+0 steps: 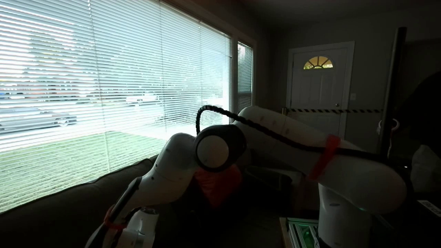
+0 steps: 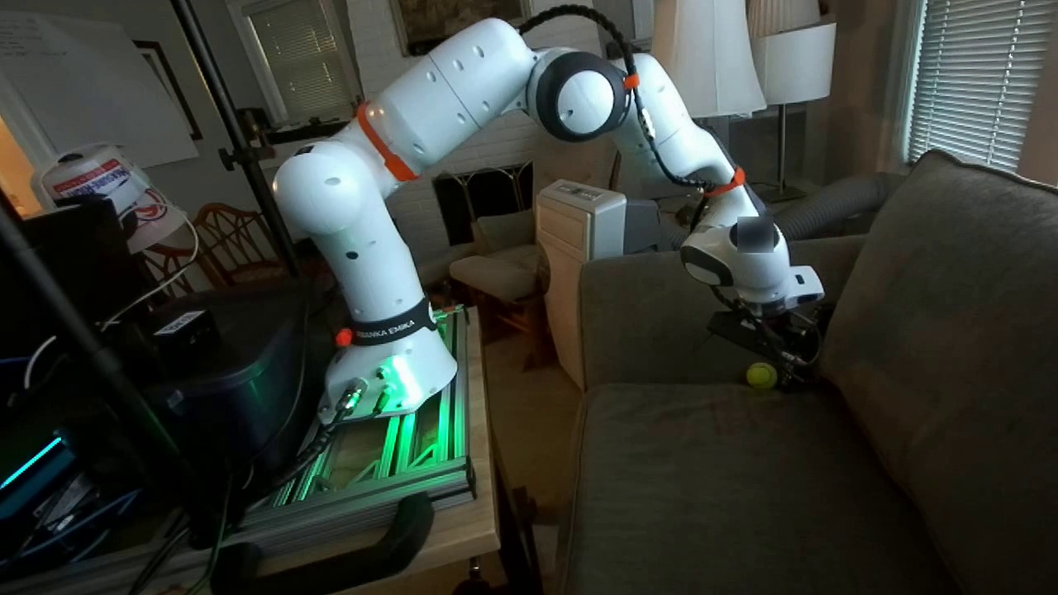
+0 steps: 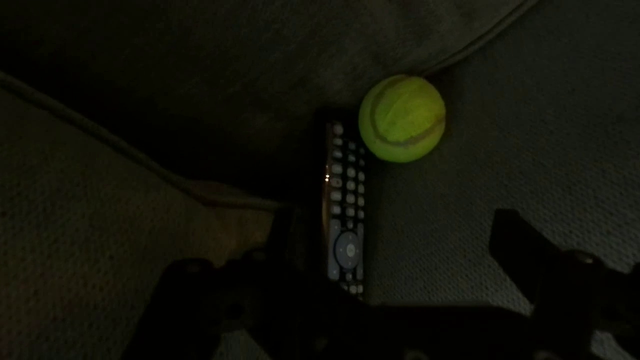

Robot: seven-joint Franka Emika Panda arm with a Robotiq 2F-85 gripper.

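In the wrist view my gripper is open, its dark fingers spread wide, one at left and one at right, with no object gripped. A black remote control (image 3: 348, 204) with pale buttons lies lengthwise between the fingers' lines, its near end hidden behind the gripper body. Beside its far end rests a yellow-green tennis ball (image 3: 402, 118), beyond the fingertips. In exterior view 2 the gripper (image 2: 783, 367) is low over the sofa's back corner, near the ball (image 2: 761, 376); dark cables and shadow hide its fingers there. Exterior view 1 cuts the gripper off below its frame.
The sofa backrest (image 2: 922, 317) rises close to the gripper, and an armrest (image 2: 674, 307) stands behind it. Open seat cushion (image 2: 734, 486) stretches toward the camera. A dark crevice between cushions runs along the remote's left side in the wrist view.
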